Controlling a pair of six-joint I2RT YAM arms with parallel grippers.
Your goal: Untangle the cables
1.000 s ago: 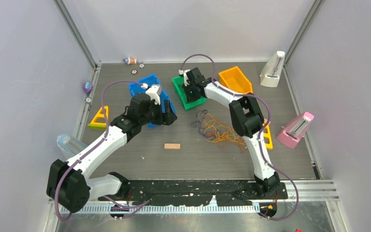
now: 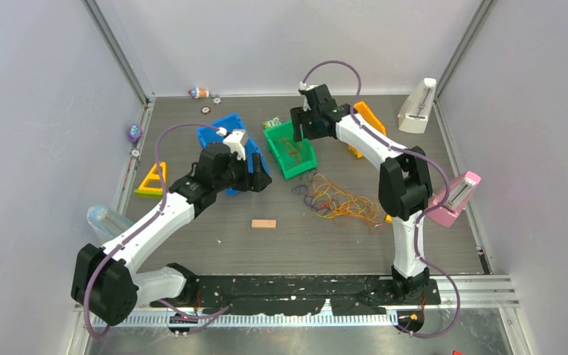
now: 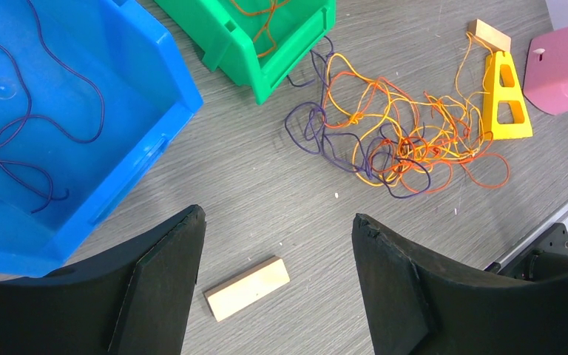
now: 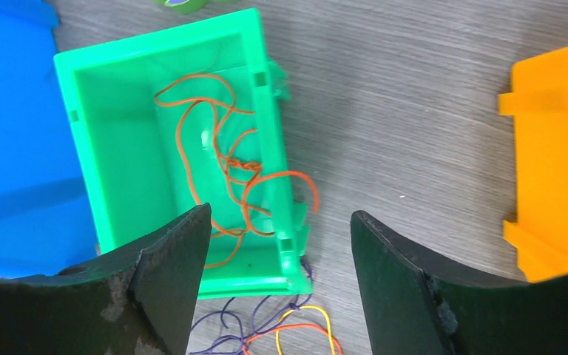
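A tangle of yellow, orange and purple cables (image 3: 414,148) lies on the table right of the bins. Orange cable (image 4: 185,155) lies in the green bin (image 4: 92,148), one loop over its rim. Purple cable (image 3: 26,118) rests in the blue bin (image 3: 129,170). My left gripper (image 2: 255,174) hangs beside the blue bin, open with nothing between its fingers. My right gripper (image 2: 301,122) is above the green bin's upper right part, open and empty.
A wooden block (image 2: 263,223) lies front centre. A yellow bin (image 4: 551,163) stands right of the green one, a pink object (image 2: 451,200) and white object (image 2: 416,107) further right. The front table is mostly clear.
My right gripper has risen out of the green bin and moved up and right in the top view. The left arm has not visibly moved.
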